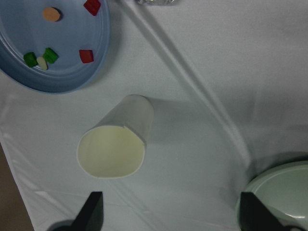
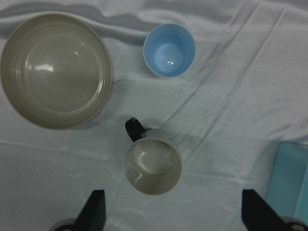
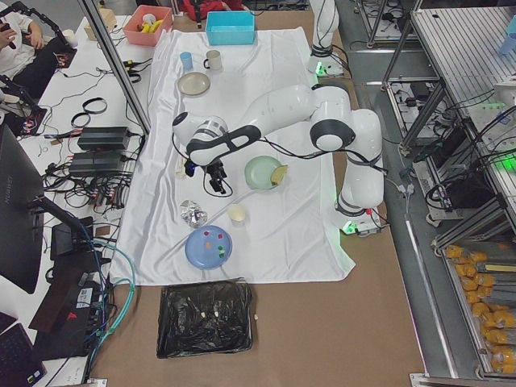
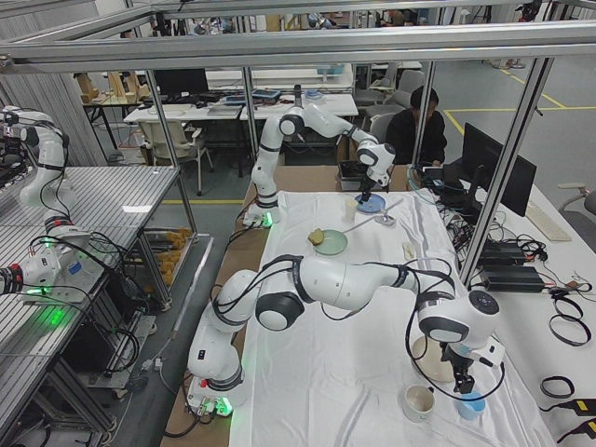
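A blue plate (image 3: 208, 247) holds several small coloured pieces, beside a white cup (image 1: 115, 137) standing upright in the left wrist view. A green plate (image 3: 262, 173) with a yellow item is nearby. My left gripper hangs open above the cloth between them, nothing between its fingers. My right gripper is open over a mug (image 2: 153, 166) with a dark handle, near a grey plate (image 2: 55, 72) and a blue cup (image 2: 168, 50).
A turquoise bin (image 3: 230, 28) and red bin (image 3: 147, 26) stand at the far end. A black bag-lined tray (image 3: 205, 318) is at the near end. A metal shiny object (image 3: 193, 213) and stick lie on the cloth.
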